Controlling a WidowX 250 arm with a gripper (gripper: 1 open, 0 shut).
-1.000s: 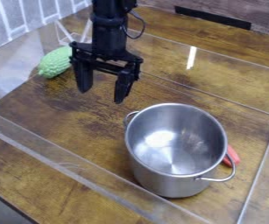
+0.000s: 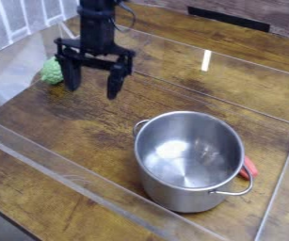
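My black gripper [image 2: 92,77] hangs open, and somewhat blurred, over the upper left of the wooden table, with nothing visible between its fingers. Just behind it on the left is a pale green object [image 2: 54,72], like a corn cob, partly hidden by the gripper. A large steel pot [image 2: 188,169] with two handles stands empty at the lower right. A red object [image 2: 248,167] lies behind the pot's right side, mostly hidden.
Clear plastic walls border the wooden work surface [image 2: 72,132] at the left, front and right. The middle and back right of the surface are clear.
The gripper has moved left, toward the green object, and now covers more of it. The pot and red object have not moved.
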